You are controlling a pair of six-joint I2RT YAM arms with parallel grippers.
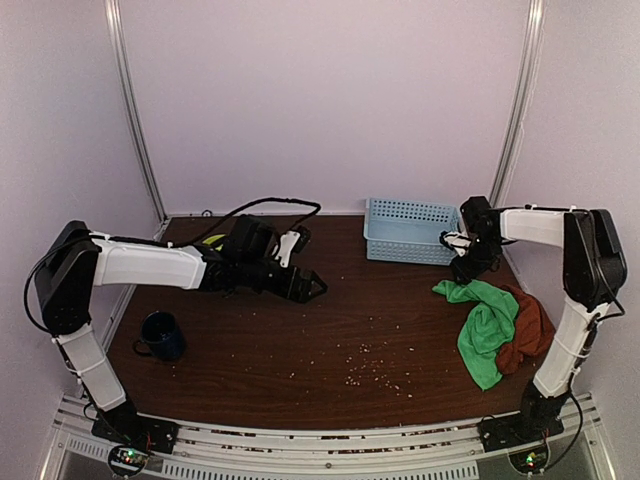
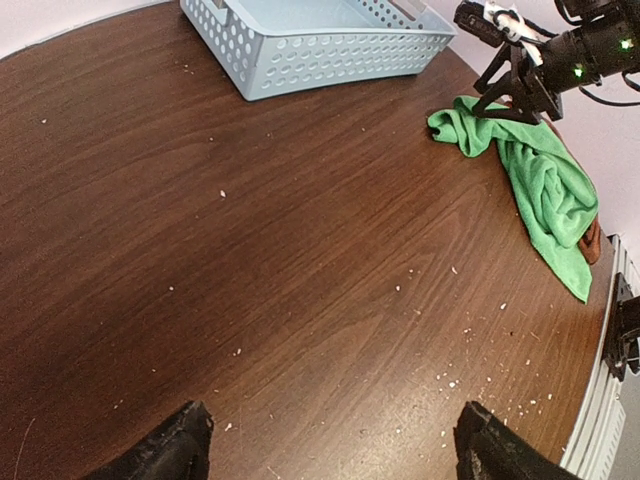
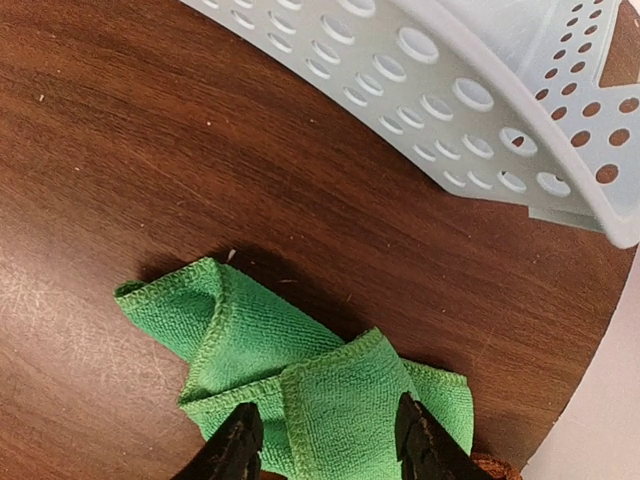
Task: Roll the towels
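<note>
A crumpled green towel (image 1: pixel 487 325) lies on the right side of the table, partly over a brown-red towel (image 1: pixel 530 330). My right gripper (image 1: pixel 463 272) hovers over the green towel's far end, close in front of the basket's right side. In the right wrist view its fingers (image 3: pixel 240 440) are spread, with the folded green cloth (image 3: pixel 345 400) below and between them, not gripped. Only a small edge of the brown-red towel (image 3: pixel 495 467) shows there. My left gripper (image 1: pixel 307 287) stands open above the table's middle-left, and only bare wood shows between its fingers.
A light blue perforated basket (image 1: pixel 410 250) stands empty at the back, near the right gripper. At the left is a dark blue mug (image 1: pixel 162 336). Something yellow-green (image 1: pixel 213 240) is partly hidden behind the left arm. Small crumbs (image 1: pixel 372 372) dot the front middle; the centre is otherwise clear.
</note>
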